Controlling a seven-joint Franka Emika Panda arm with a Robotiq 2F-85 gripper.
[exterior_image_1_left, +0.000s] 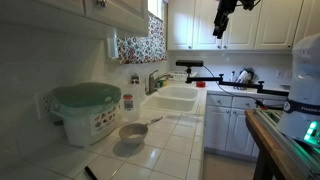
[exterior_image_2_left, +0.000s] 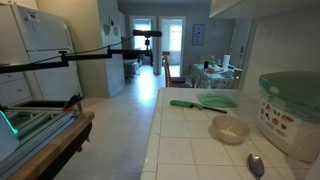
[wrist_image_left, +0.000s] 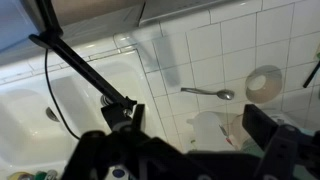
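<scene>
My gripper is open above the counter, its two dark fingers spread wide and nothing held between them. High at the top right of exterior view 1, the gripper hangs well clear of the counter. A beige bowl rests on the white tiles. Near it lies a metal spoon, left of the bowl in the wrist view. In exterior view 2 a green-handled knife lies beside a green cloth, farther along the counter from the bowl.
A white basket with a greenish top stands against the wall. A double sink takes up the wrist view's left side; a faucet rises behind it. A black bar crosses in front. Bare tiles lie open around the bowl.
</scene>
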